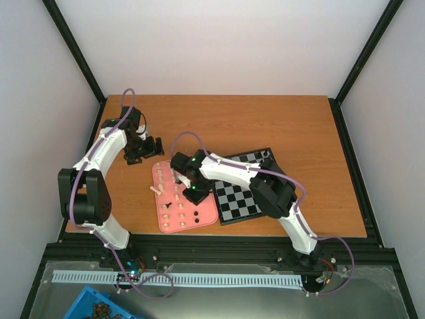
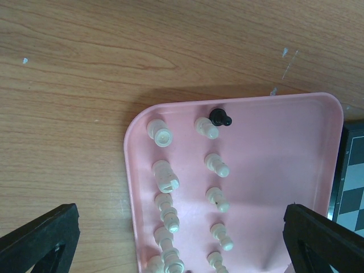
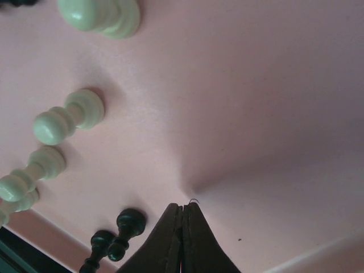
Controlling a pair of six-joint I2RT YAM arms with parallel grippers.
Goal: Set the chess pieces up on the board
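A pink tray [image 1: 189, 222] holds white pieces in rows and a few black pieces. The chessboard [image 1: 236, 203] lies to its right, partly under the right arm. My left gripper [image 1: 147, 148] is open above the tray's back-left corner; white pieces [image 2: 162, 176] and a black piece [image 2: 220, 118] show between and beyond its fingers. My right gripper is shut with nothing between its fingertips, low over bare tray floor, beside two black pawns [image 3: 129, 227] and several white pieces [image 3: 77, 114].
Wooden table [image 1: 265, 119] is clear at the back and right. A blue bin [image 1: 83, 307] with pieces sits below the front edge at lower left.
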